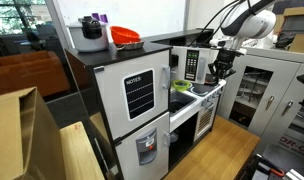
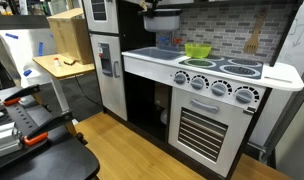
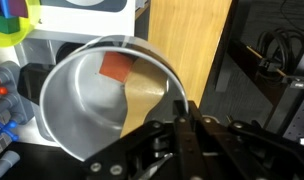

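Note:
A round grey pot (image 3: pixel 80 112) hangs from my gripper, its near rim side against the shut fingers in the wrist view. Inside it show a red piece (image 3: pixel 116 66) and a tan wooden-looking piece (image 3: pixel 144 92). In exterior view 2 the pot (image 2: pixel 165 21) is up in the air at the top, above the level of the counter. Exterior view 1 has my gripper (image 1: pixel 223 72) over the stove side of the toy kitchen. The exact grip is hard to make out.
On the counter sits a green bowl (image 2: pixel 198 49), beside the stove top (image 2: pixel 234 67). A white fridge (image 1: pixel 137 98) stands at the left, carrying a red-orange basket (image 1: pixel 142 45) and a lidded pot (image 1: pixel 91 34). Wooden floor (image 1: pixel 214 150) lies open in front.

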